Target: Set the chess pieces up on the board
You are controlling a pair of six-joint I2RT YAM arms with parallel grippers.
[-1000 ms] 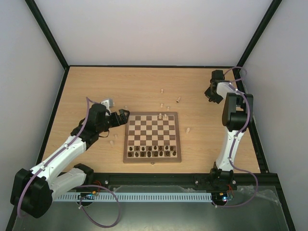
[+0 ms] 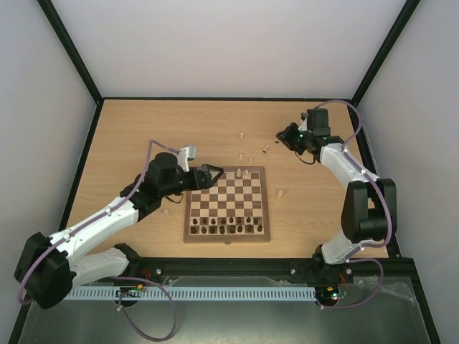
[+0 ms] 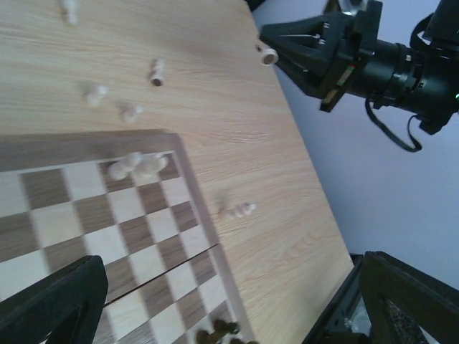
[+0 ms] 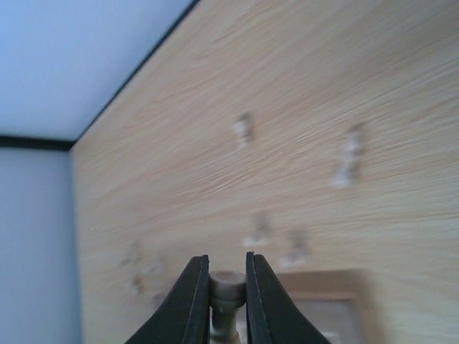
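The chessboard (image 2: pixel 267 204) lies mid-table, with dark pieces (image 2: pixel 226 225) lined up in two rows along its near side. Two pale pieces (image 3: pixel 126 165) stand on its far edge row towards the right corner. My right gripper is shut on a pale chess piece, held above the table beyond the board's far right; the left wrist view also shows the round end of this held piece (image 3: pixel 269 57). Over the far left part of the board, my left gripper (image 2: pixel 220 172) is open, its dark fingers (image 3: pixel 54 304) wide apart with nothing between them.
Loose pale pieces lie beyond the board, among them one at the back (image 2: pixel 242 135) and one lying down (image 2: pixel 266 148). Another pale piece (image 2: pixel 280 193) is right of the board, and several are (image 2: pixel 166 212) left of it. Table room is clear at front right.
My right gripper has come left from the far right of the table, towards the board. The left arm has moved right, from the board's left edge to over its far left part.
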